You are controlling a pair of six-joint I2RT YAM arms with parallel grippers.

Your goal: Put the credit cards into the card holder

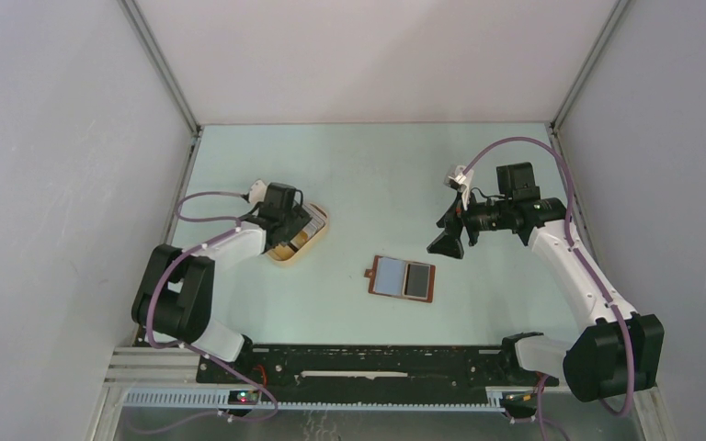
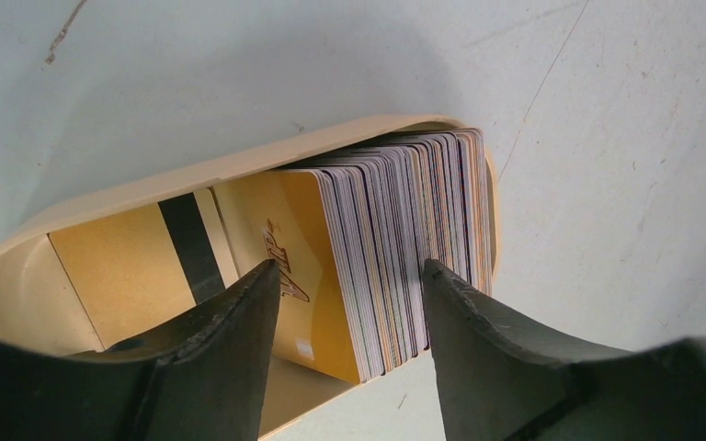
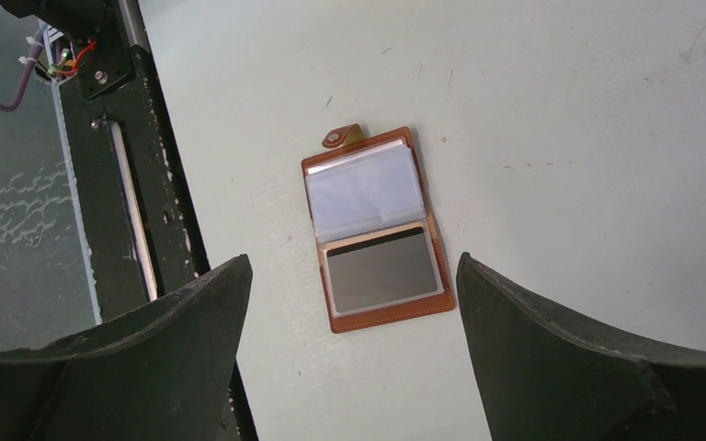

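Observation:
A thick row of credit cards (image 2: pixel 391 248) stands on edge in an oval beige box (image 2: pixel 175 180), with an orange card face turned toward the box's empty side. Over the cards, my left gripper is part open; its fingertips are spread across part of the row, and whether they touch any card cannot be told. The card holder (image 1: pixel 402 278), brown-edged with a pale panel and a grey window, lies open and flat on the table. In the right wrist view, my right gripper is open and empty, above and apart from the holder.
One orange card with a black stripe (image 2: pixel 133 262) leans at the other end of the box. A black rail (image 1: pixel 358 372) runs along the table's front edge. Bare table (image 1: pixel 368 175) surrounds the holder, and the back is clear.

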